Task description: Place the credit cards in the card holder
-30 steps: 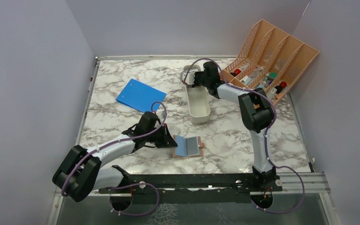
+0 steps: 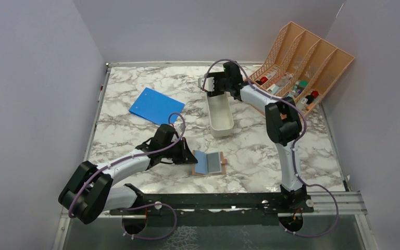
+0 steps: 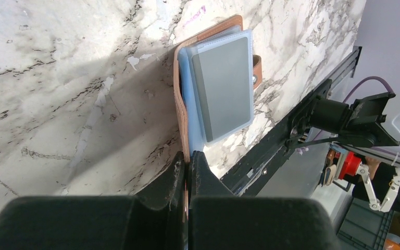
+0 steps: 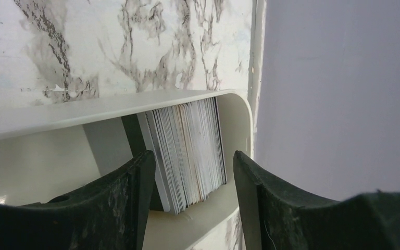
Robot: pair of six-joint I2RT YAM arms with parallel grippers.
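Observation:
The card holder (image 3: 224, 78) lies spread on the table with a brown cover, blue lining and clear sleeves. My left gripper is shut on the near edge of its brown cover. In the right wrist view, a tightly packed row of cards (image 4: 187, 151) stands at one end of the long white bin (image 4: 31, 161), a dark one at the front of the row. Over them is my right gripper, its fingers open, with the cards seen between and beyond its fingers. From above, that gripper hides the cards.
A blue folder (image 2: 156, 105) lies flat at the back left. An orange-brown rack (image 2: 304, 54) holding bottles stands at the back right. Open marble table (image 2: 265, 161) is free to the right of the card holder.
My right gripper has shifted a little toward the back of the table, over the far end of the white bin. The left arm and the card holder stay in place.

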